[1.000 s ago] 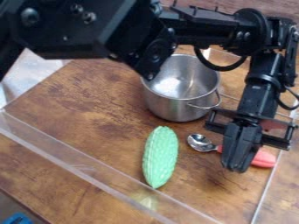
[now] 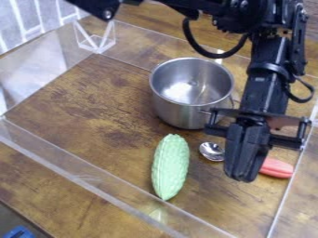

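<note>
The black gripper (image 2: pixel 245 170) is at the right, shut, its tips pointing down over the area right of a small silver spoon's bowl (image 2: pixel 210 150) and in front of the spoon's pink-red handle (image 2: pixel 276 168), which it partly hides. Nothing shows held between its fingers. A pale green corn-like object (image 2: pixel 169 167) lies on the wooden surface left of the spoon. A steel pot (image 2: pixel 184 85) stands behind them, at the upper middle, with the arm partly over its right side.
The wooden floor (image 2: pixel 74 121) is clear at the left. Clear plastic walls run along the left and front edges. A blue object (image 2: pixel 15 231) sits at the lower left corner outside.
The arm has risen and drawn back, uncovering more of the back and left, and the gripper tips are slightly higher. The objects on the surface look unmoved.
</note>
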